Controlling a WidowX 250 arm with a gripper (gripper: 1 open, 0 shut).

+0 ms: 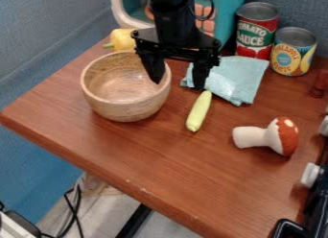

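Note:
My black gripper hangs open above the table between a wooden bowl and a light blue cloth, its left finger over the bowl's rim. A pale yellow corn-like item lies below it on the table. A toy mushroom with a red spotted cap lies to the right.
At the back stand a tomato can, a second can and a teal container. A yellow object sits behind the bowl. Dark appliances line the right edge. The front of the table is clear.

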